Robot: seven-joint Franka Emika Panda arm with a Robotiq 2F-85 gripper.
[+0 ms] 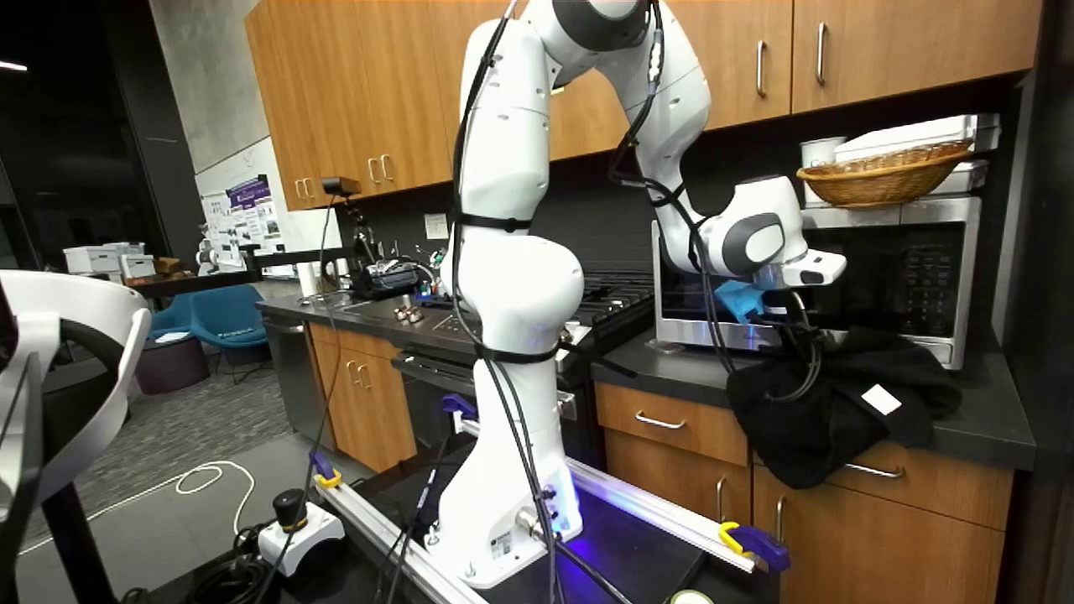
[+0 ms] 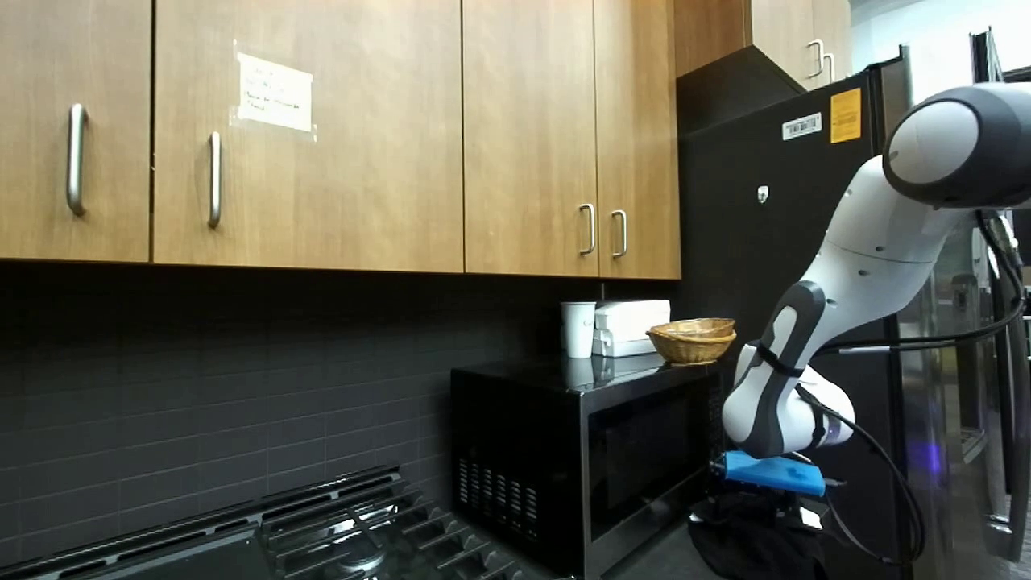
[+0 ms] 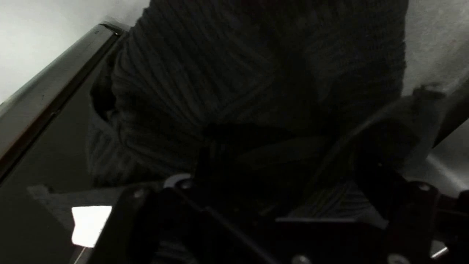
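Observation:
A black garment or cloth [image 1: 821,443] lies bunched on the countertop before the microwave, draping over the front edge. In the wrist view its ribbed dark fabric [image 3: 189,74] fills most of the picture, and a white tag [image 3: 91,225] shows at lower left. My gripper [image 1: 802,352] points down at the cloth's upper part, its fingers low against the fabric. Its fingers are open and spread over the cloth; the dark fingers blend with the dark fabric, so whether they touch it is hard to tell. No grasp is visible.
The microwave [image 1: 815,272] stands close behind the gripper, with a wicker basket [image 1: 886,173] on top. A stove [image 1: 609,292] is to the left. Bare countertop [image 1: 664,371] shows left of the cloth. Cables loop around the wrist.

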